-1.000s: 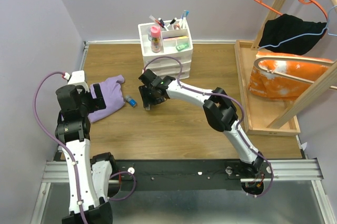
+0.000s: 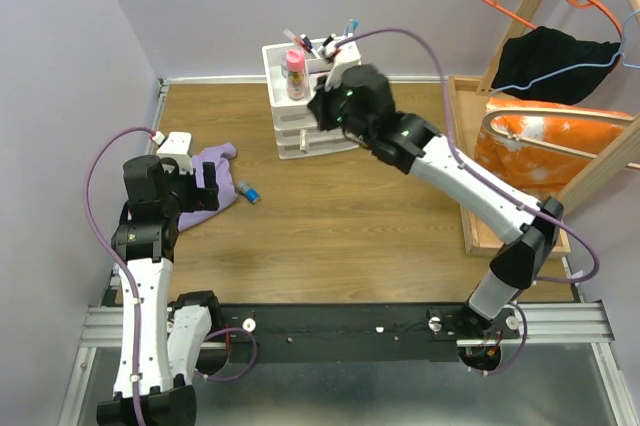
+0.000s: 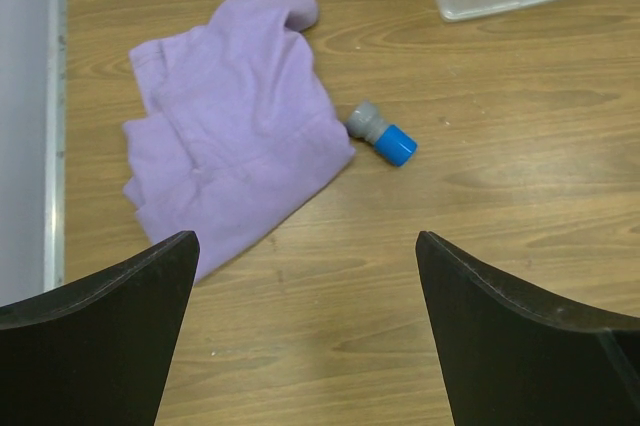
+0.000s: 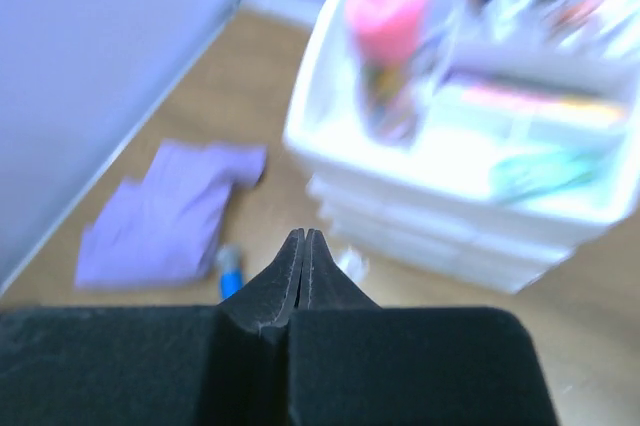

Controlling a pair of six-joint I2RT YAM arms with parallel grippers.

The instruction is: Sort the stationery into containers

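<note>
A white desktop organizer [image 2: 297, 117] at the back holds pens, a pink-capped bottle [image 2: 296, 73] and, in the blurred right wrist view, a green item [image 4: 540, 175]. A small grey-and-blue cylinder [image 3: 393, 143] lies on the wooden floor beside a purple cloth [image 3: 230, 136]. My left gripper [image 2: 199, 186] stands open over the left side, with nothing between its fingers. My right gripper is shut and raised near the organizer's front, with nothing clearly held; a small pale object behind its tips is too blurred to identify.
A wooden rack [image 2: 540, 246] with hangers, black cloth and an orange bundle fills the right side. Walls border the back and left. Open floor lies in the centre and front.
My right arm has risen sharply from low on the floor up toward the organizer, now partly covering it. The left arm has shifted slightly rightward.
</note>
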